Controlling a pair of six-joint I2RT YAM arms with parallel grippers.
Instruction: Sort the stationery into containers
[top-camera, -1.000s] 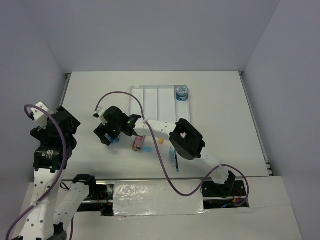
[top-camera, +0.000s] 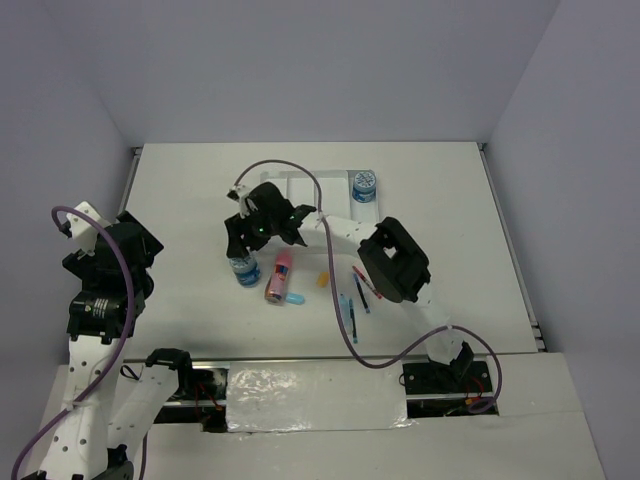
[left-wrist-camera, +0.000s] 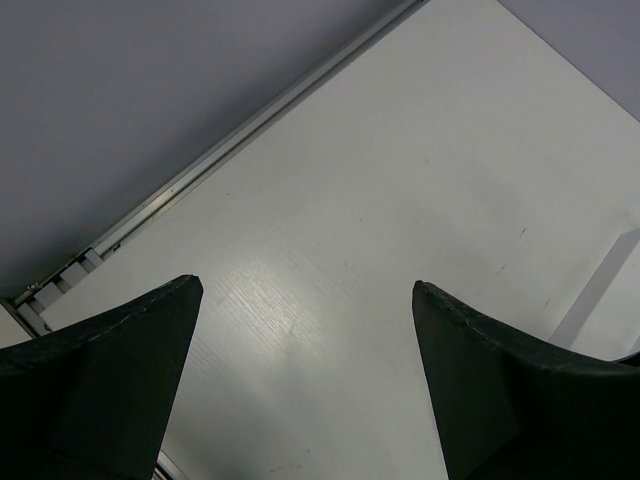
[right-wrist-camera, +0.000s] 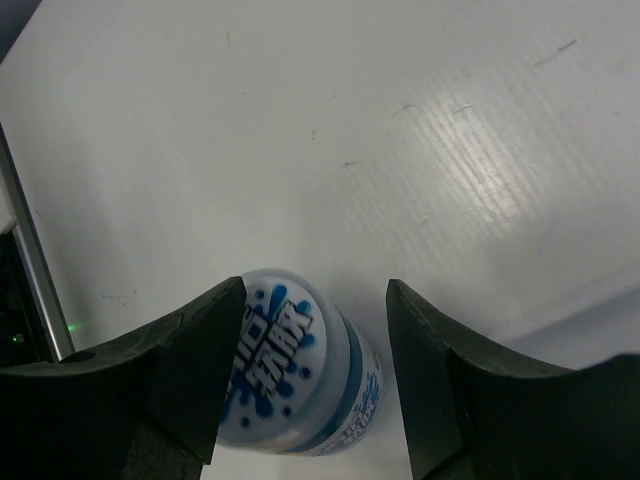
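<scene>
A white can-shaped container (top-camera: 245, 271) with blue markings is on the left of the table, beside my right gripper (top-camera: 236, 240). In the right wrist view, its blue-splashed lid (right-wrist-camera: 275, 365) shows low between the fingers, partly behind the left one, and table shows between the can and the right finger. That gripper is part open. Far to the left, my left gripper (top-camera: 112, 245) hangs near the wall; its own view has the fingers wide apart, with only bare table between them (left-wrist-camera: 308, 285). A white compartment tray (top-camera: 299, 190) stands at the back.
A similar blue-and-white can (top-camera: 364, 186) stands at the tray's right end. In front of the tray lie a pink bottle (top-camera: 278, 279), a light-blue piece (top-camera: 295, 298), a yellow piece (top-camera: 323, 279), a red pen (top-camera: 367, 282) and dark pens (top-camera: 352, 320). The table's right side is clear.
My right arm has swung toward the back right, its gripper now nearer the tray. The can is also somewhat further right and more fully visible. The left arm is still.
</scene>
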